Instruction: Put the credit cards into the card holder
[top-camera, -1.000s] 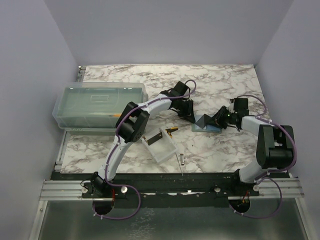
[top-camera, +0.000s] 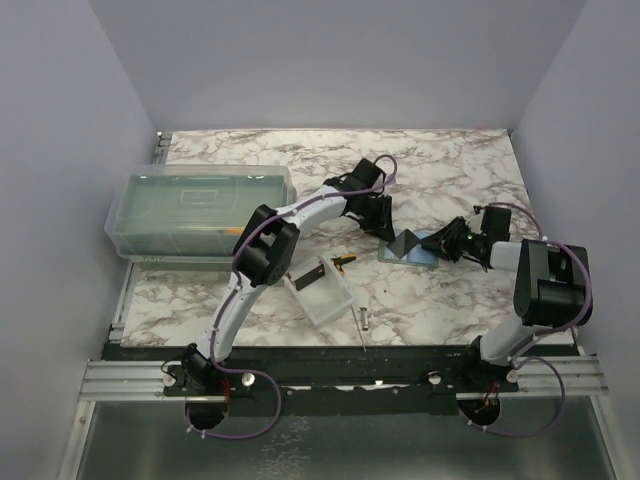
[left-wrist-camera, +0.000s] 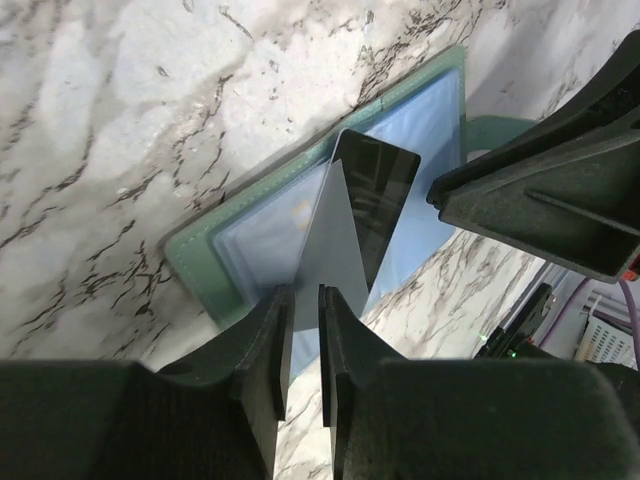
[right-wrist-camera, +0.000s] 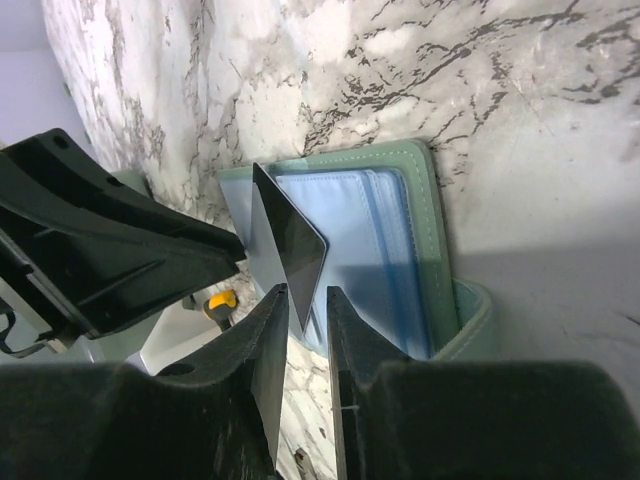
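The card holder (top-camera: 425, 258), with a pale blue pocket and a green border, lies flat on the marble table between my arms. On it rests a dark card (left-wrist-camera: 378, 190), set aslant, with a grey card face (left-wrist-camera: 335, 250) tilted against it; whether these are two separate cards is hard to tell. My left gripper is shut on the near end of the grey card, low over the holder's pocket. Across the holder, my right gripper stands slightly open, its fingertips close to the dark card. Parts of the holder are hidden beneath the cards and fingers.
A white box (top-camera: 326, 302) with a dark item inside stands in front of my left arm, with a black-and-orange tool (top-camera: 344, 260) beside it. A large lidded bin (top-camera: 205, 212) fills the left side. The table's back and front right are clear.
My left gripper has shifted slightly right toward the card. The holder has slid a little left. My right gripper has moved a little to the right at the holder's right end.
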